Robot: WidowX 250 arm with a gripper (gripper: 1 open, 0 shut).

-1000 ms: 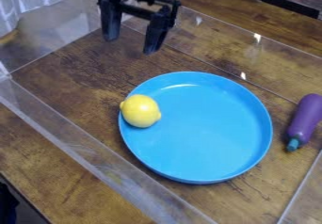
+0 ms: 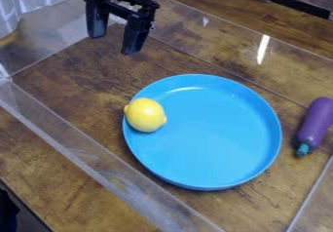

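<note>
My gripper (image 2: pixel 115 31) is at the top left, open, with a dark finger on either side and nothing visible between them, above the bare wood. A blue plate (image 2: pixel 215 138) lies at the centre right, holding a yellow round object (image 2: pixel 144 114) near its left rim. A purple eggplant-like object (image 2: pixel 314 125) with a teal end lies at the right edge, beside the plate.
The wooden surface (image 2: pixel 78 70) is clear between gripper and plate. Transparent walls or edges run along the left and lower left, and at the right corner.
My gripper has moved left and slightly up, and turned a little. The plate and both objects have not moved.
</note>
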